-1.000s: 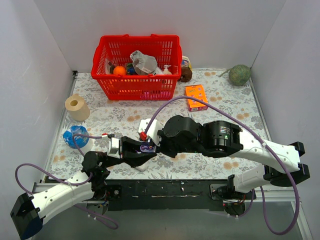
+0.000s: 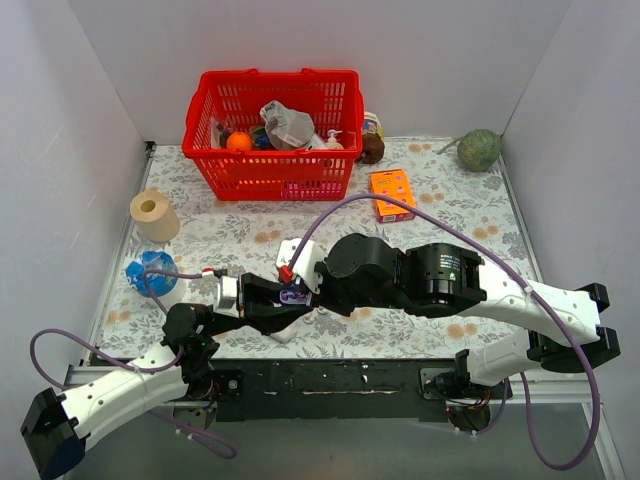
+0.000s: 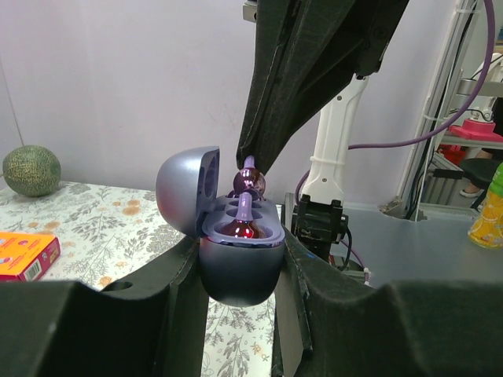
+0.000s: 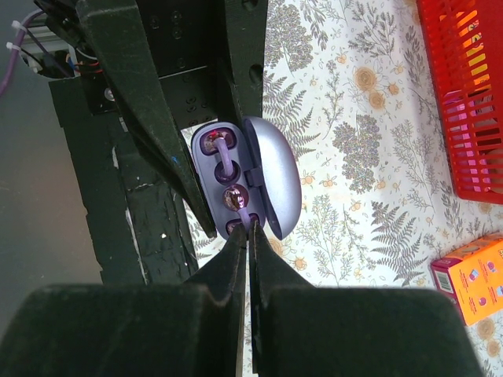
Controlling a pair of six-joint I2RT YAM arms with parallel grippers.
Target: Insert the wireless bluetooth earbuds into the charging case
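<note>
My left gripper is shut on the purple charging case [image 3: 240,287], whose lid [image 3: 179,192] stands open, and keeps it above the table. One glossy dark red earbud [image 3: 244,224] sits in the case with its purple stem up. A second earbud [image 4: 236,198] is over the case's other end, stem towards my right gripper. That gripper is closed, with the thin stem at its fingertips; whether the earbud's head touches its socket is hard to tell. From above, both grippers meet at the case [image 2: 293,296], which they largely cover.
Behind stand a red basket [image 2: 270,190] full of items and an orange box [image 2: 393,195]. A paper roll [image 2: 154,215] and a blue-wrapped item [image 2: 150,272] are at the left, a green melon [image 2: 479,150] at the far right. Patterned table between them is clear.
Compared with a second ago, the right arm has shifted very slightly near the case. The left arm and the case look unmoved.
</note>
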